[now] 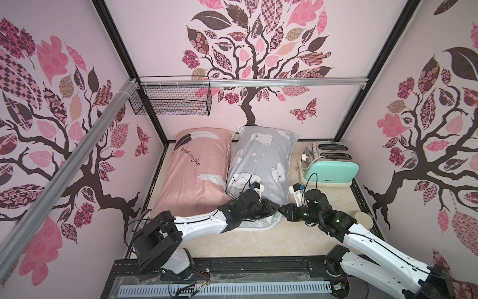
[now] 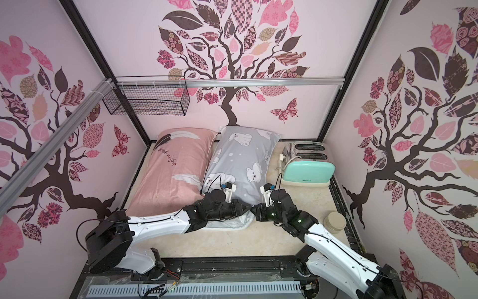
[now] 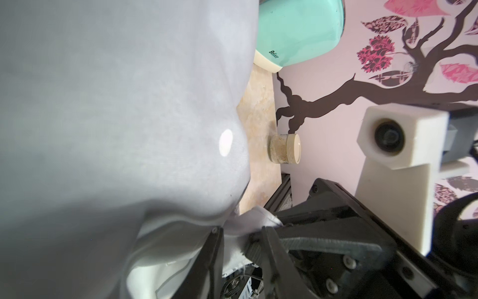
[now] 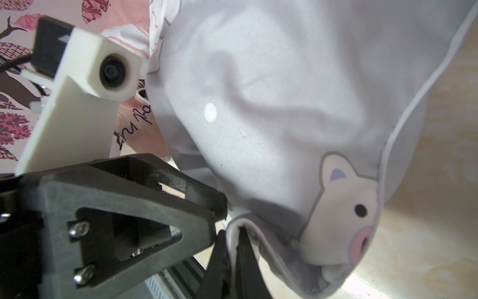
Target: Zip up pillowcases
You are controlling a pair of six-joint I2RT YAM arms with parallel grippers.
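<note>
The grey pillowcase with white bears lies on the table with its open end towards the front. At that end my two grippers stand close together. My right gripper is shut on the pillowcase's edge, a thin strip of which runs up between its fingers. My left gripper is part open at the front edge, and no cloth is clearly caught between its fingers. Grey fabric fills much of the left wrist view, hanging in folds around the opening. The zipper and its pull cannot be made out.
On the left lies a pink pillow, beside the grey one. A mint-green toaster stands at the back right, with a round-lidded jar nearer the front. Behind hangs a wire basket. Bare table shows in front.
</note>
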